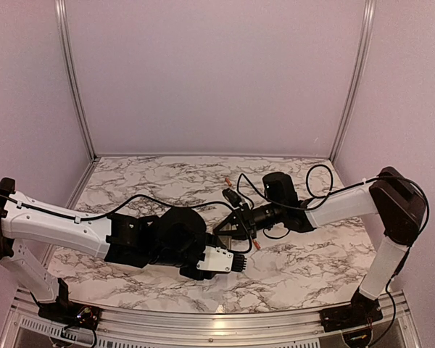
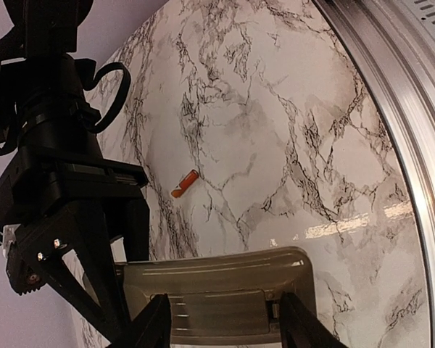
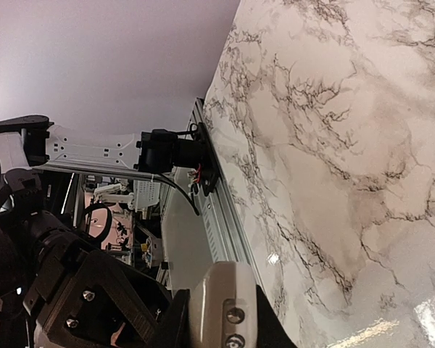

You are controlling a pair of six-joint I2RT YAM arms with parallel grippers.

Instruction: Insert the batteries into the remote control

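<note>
The grey remote control (image 2: 217, 312) shows its back side in the left wrist view. My right gripper (image 1: 232, 225) is shut on it at one end; in the right wrist view its pale casing (image 3: 223, 304) sits between the fingers. My left gripper is part open over the remote's battery cover area, a finger either side of it. An orange battery (image 2: 185, 183) lies on the marble table. In the top view, orange batteries (image 1: 228, 181) lie behind and beside the grippers, and the remote is mostly hidden by the arms.
The marble table (image 1: 130, 181) is clear at the back and left. Metal rails run along its edges, with walls at the back and sides. Both arms meet closely near the centre.
</note>
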